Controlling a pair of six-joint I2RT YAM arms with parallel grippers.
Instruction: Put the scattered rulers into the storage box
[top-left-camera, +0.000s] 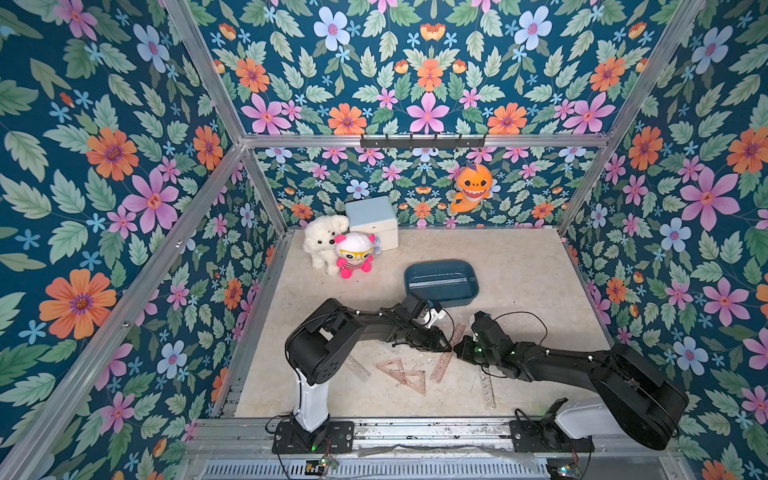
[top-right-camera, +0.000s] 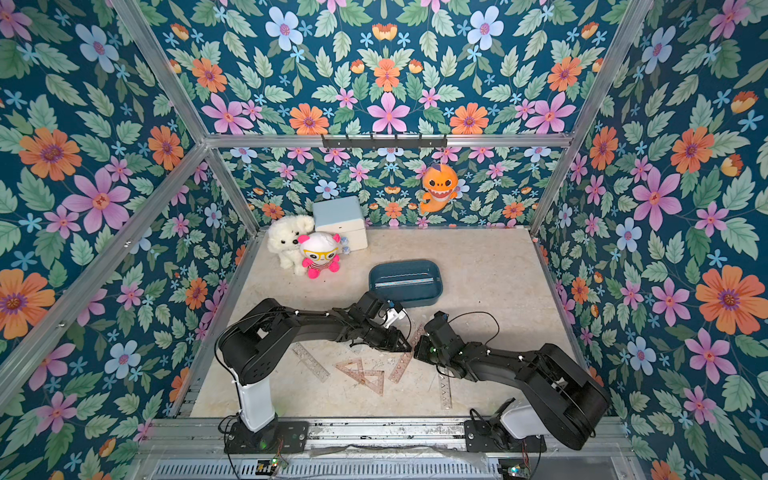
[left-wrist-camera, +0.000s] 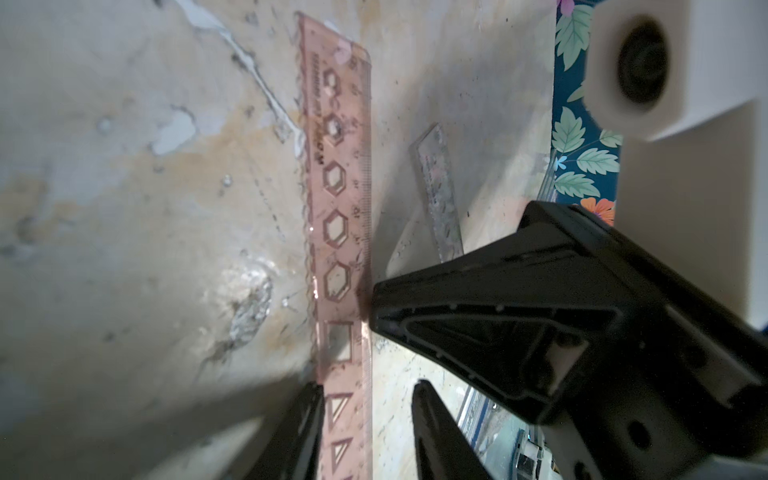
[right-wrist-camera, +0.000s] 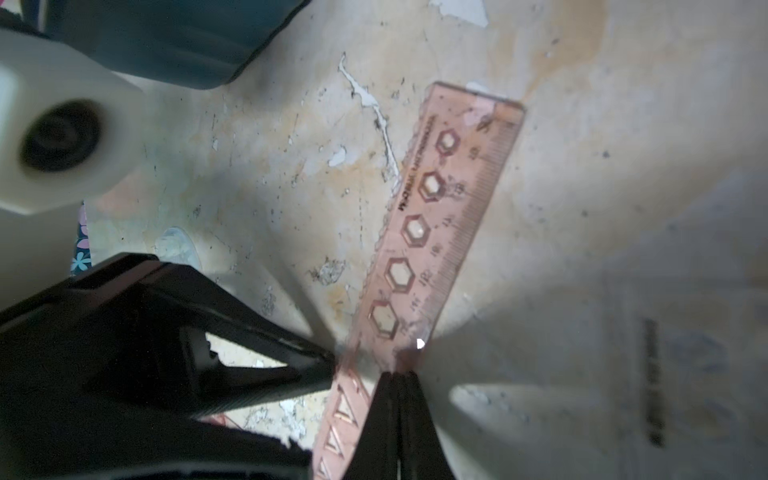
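Observation:
A pink ruler with cut-out shapes lies on the table between my grippers. My left gripper is open, its two fingertips around the lower part of this ruler in the left wrist view. My right gripper is at the ruler's middle in the right wrist view, its fingertips close together; whether they grip it is unclear. A clear ruler lies at the left, another at the front right, and pink triangles at the front middle. The dark teal box stands behind the arms.
A white box with pale blue lid stands at the back left, behind two plush toys. An orange shark toy is on the back wall. The table's back right is clear.

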